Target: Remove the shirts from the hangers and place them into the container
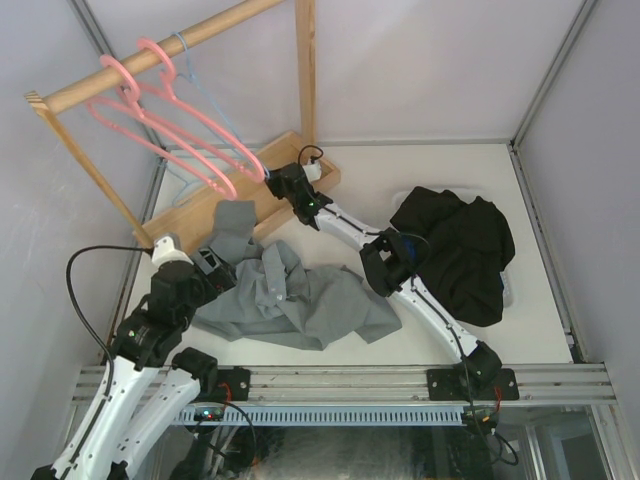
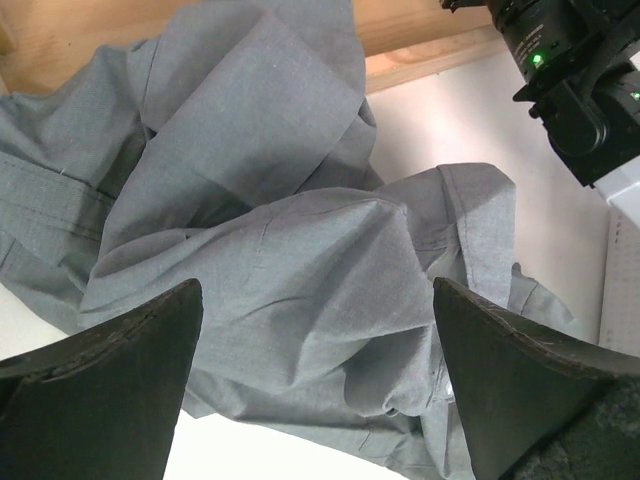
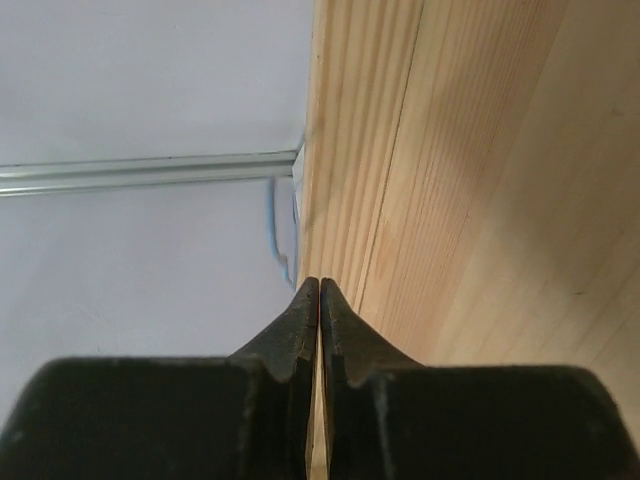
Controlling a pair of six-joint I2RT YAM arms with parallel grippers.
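A grey shirt (image 1: 285, 300) lies crumpled on the white table, its upper part draped against the wooden rack base. Above the base, pink hangers (image 1: 185, 135) and a light blue hanger (image 1: 205, 90) hang from the rod with no cloth on them. My left gripper (image 1: 222, 268) is open over the shirt's left side; in the left wrist view grey cloth (image 2: 290, 270) shows below its spread fingers (image 2: 130, 370), with nothing gripped. By the hangers' right ends, my right gripper (image 1: 270, 178) is shut, its fingertips (image 3: 308, 300) together and nothing between them.
The rack's wooden base (image 1: 190, 215) and rod (image 1: 170, 48) stand at the back left. Black cloth (image 1: 455, 255) lies on a pale tray at the right. Bare table shows behind the right arm.
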